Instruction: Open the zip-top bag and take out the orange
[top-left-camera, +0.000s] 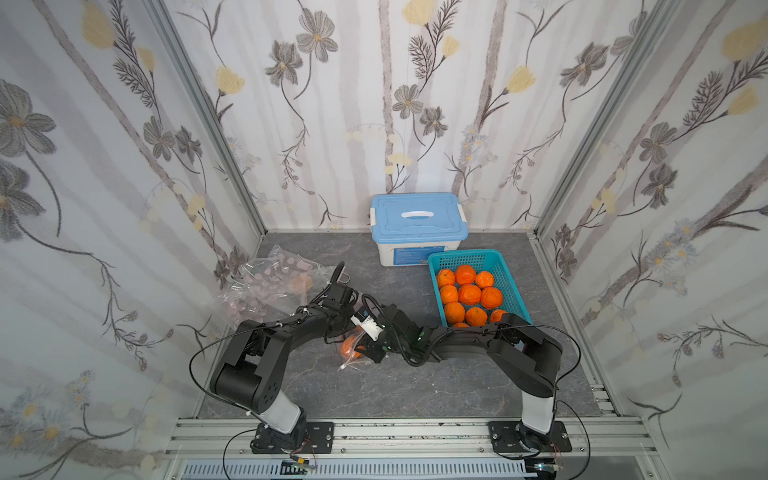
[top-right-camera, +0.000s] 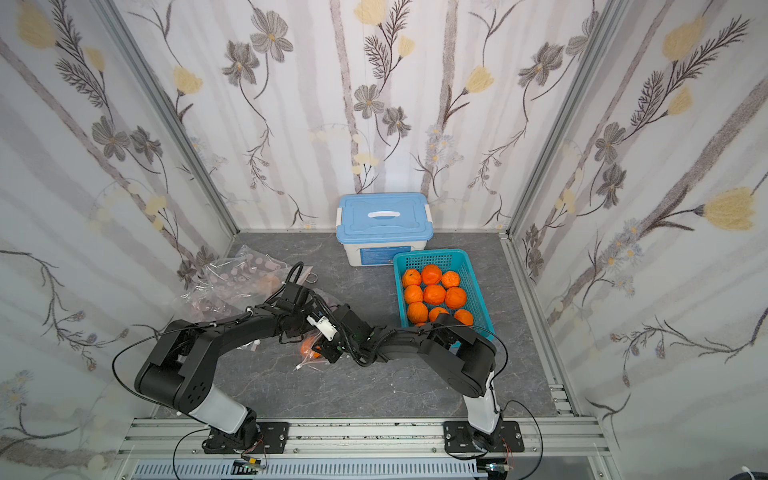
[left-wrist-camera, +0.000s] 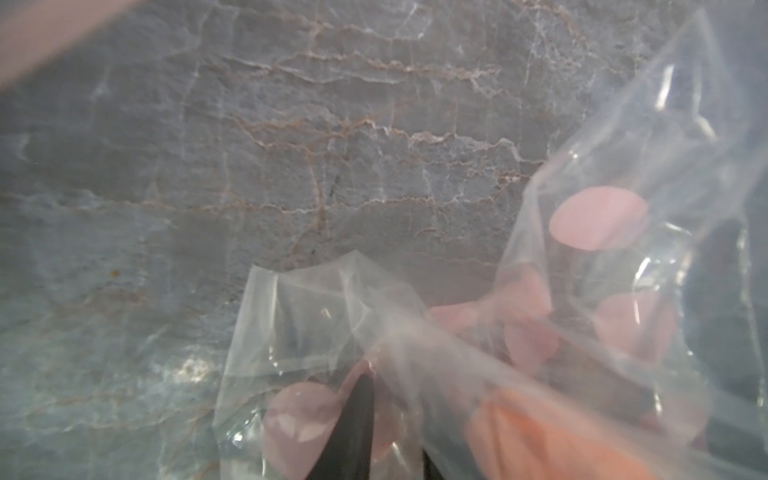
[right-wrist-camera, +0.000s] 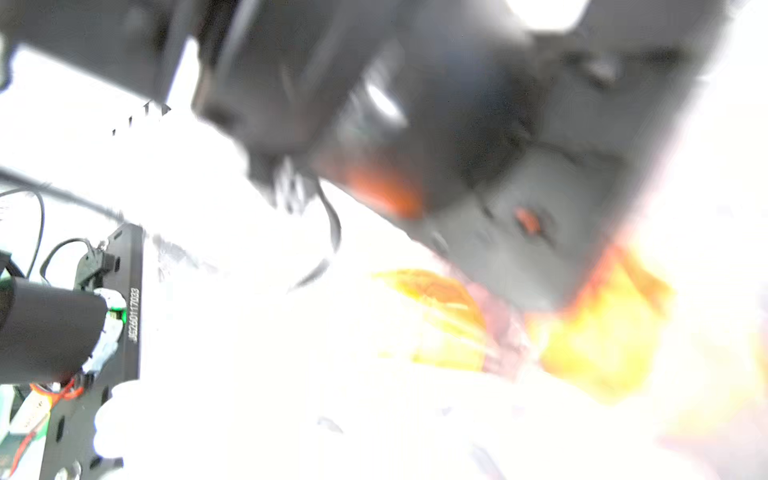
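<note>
The clear zip top bag (left-wrist-camera: 280, 320) with pink dots hangs between my grippers, low over the grey table, one orange (top-left-camera: 349, 346) inside. In the left wrist view that orange (left-wrist-camera: 552, 440) shows through the film at the lower right. My left gripper is shut on the bag's film, one dark fingertip (left-wrist-camera: 356, 424) standing against it. My right gripper (top-left-camera: 369, 342) meets the bag from the right, shut on its plastic close beside the orange. The right wrist view is blurred and overexposed; orange patches (right-wrist-camera: 608, 328) show there, and the exact grip is hidden.
A teal basket (top-left-camera: 514, 281) of several oranges stands to the right, under the right arm. Behind it is a white box with a blue lid (top-left-camera: 417, 220). Other dotted plastic bags (top-left-camera: 268, 284) lie at the back left. The front table (top-left-camera: 448, 392) is clear.
</note>
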